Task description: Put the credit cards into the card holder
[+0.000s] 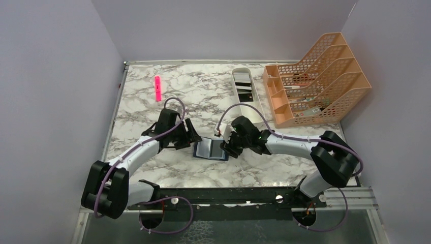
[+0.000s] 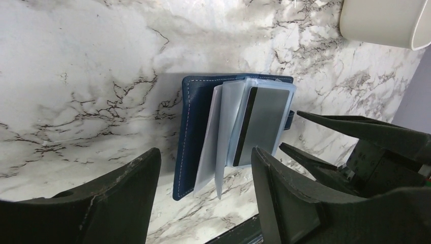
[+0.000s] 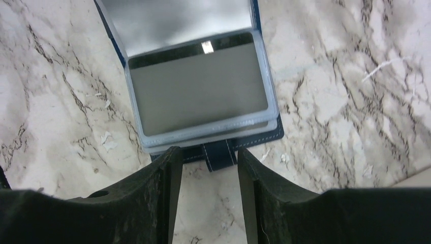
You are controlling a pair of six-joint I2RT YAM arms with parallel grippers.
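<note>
The navy card holder point(image 2: 193, 132) lies open on the marble table, clear sleeves spread, a grey panel with a dark stripe point(image 3: 198, 91) on one side. My left gripper stands open above and left of it, nothing between its fingers. My right gripper is open over the holder's strap end at its right side. A white tray point(image 1: 251, 112) behind them holds several light and dark cards point(image 1: 244, 86).
An orange organiser point(image 1: 283, 119) with assorted items stands at the back right. A pink object point(image 1: 157, 89) lies at the back left. The left and front table areas are mostly clear.
</note>
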